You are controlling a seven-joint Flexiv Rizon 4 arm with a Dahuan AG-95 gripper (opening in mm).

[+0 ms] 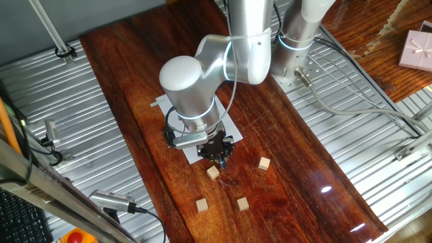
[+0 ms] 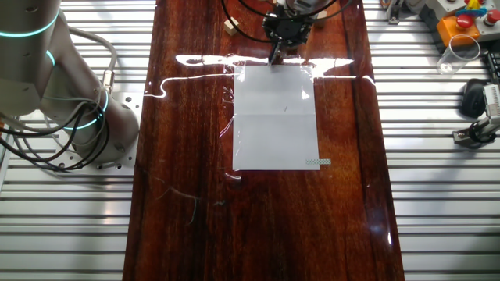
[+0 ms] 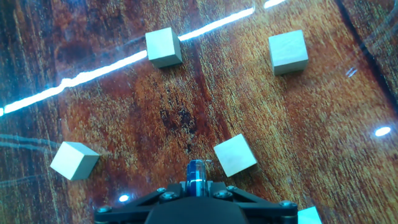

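My gripper points down over the wooden table, its narrow dark fingers together in the wrist view with no cube between them. Just right of the fingertips there lies a pale wooden cube (image 3: 235, 155), apart from them; exterior view 1 shows this near cube (image 1: 212, 173) beside the gripper (image 1: 223, 160). Another cube (image 3: 74, 160) lies off to the left, and two more sit farther ahead. At the bottom edge a corner of a white paper sheet shows.
A white paper sheet (image 2: 275, 117) lies flat on the table, partly under the arm in exterior view 1. Bare wooden tabletop (image 2: 211, 226) stretches beyond it. Slatted metal surfaces (image 1: 115, 115) flank the table. A pink box (image 1: 416, 50) rests far off at the right.
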